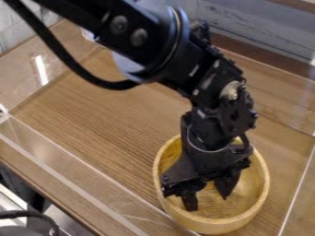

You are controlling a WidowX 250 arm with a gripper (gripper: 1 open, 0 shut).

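Note:
A pale yellow round bowl [222, 220] rests on the wooden counter at the lower right. My black gripper [207, 192] reaches down from the top left into it, with its fingertips low inside the bowl, open. The gripper and wrist cover much of the bowl's inside, and I cannot see anything between the fingers.
Bare wooden counter [99, 115] spreads to the left and behind the bowl. A clear edging strip runs along the front left, with a dark cable at the bottom left corner. A pale wall stands at the back.

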